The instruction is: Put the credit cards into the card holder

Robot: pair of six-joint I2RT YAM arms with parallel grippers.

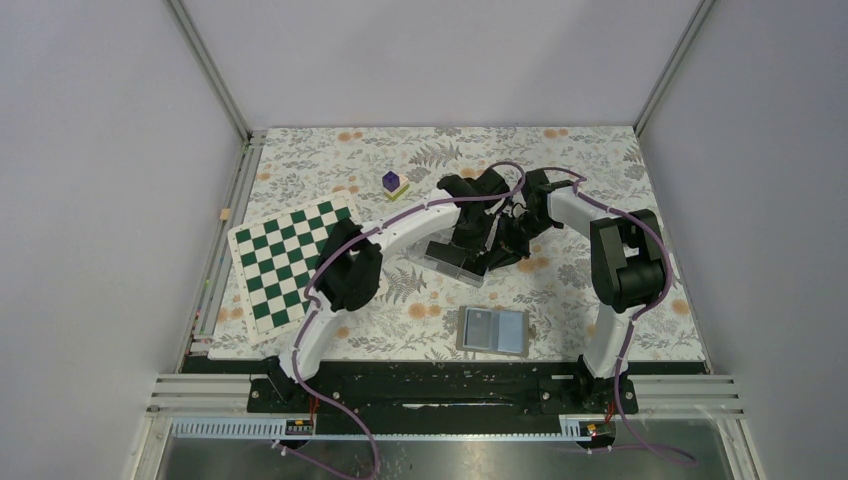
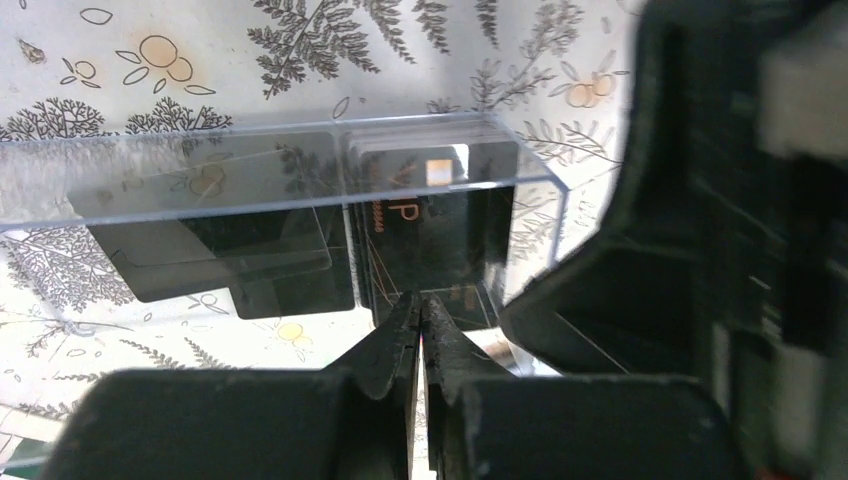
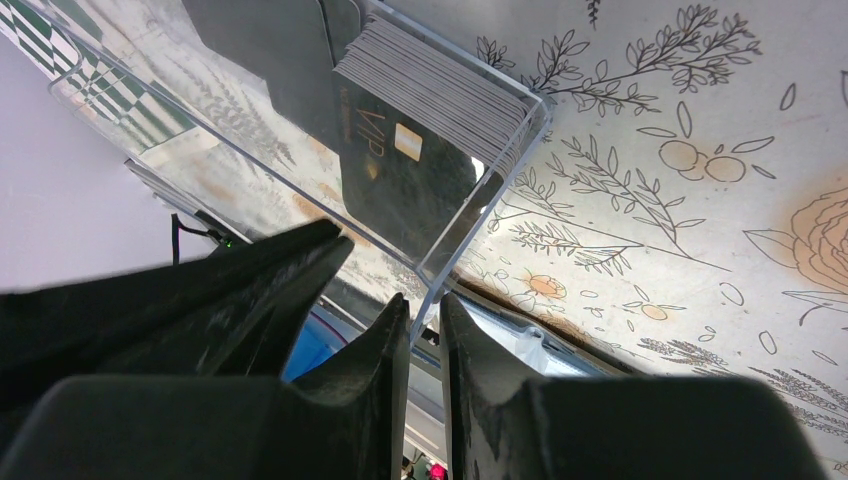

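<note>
Black VIP credit cards (image 3: 378,150) stand in a stack in the right compartment of a clear box (image 2: 330,203). Just outside the box's front, below the cards in the left wrist view, my left gripper is shut with its tips together and nothing between them. My right gripper is closed on the clear box's corner edge, which runs between its fingers. An open grey card holder (image 1: 493,331) with two pale bluish pockets lies flat near the table's front edge. From above, the arms hide part of the box.
Dark cards (image 2: 230,260) stand tilted in the box's other compartment. A green-and-white checkerboard (image 1: 290,262) lies at the left, and a small purple-topped block (image 1: 391,182) stands behind. Patterned cloth around the card holder is clear.
</note>
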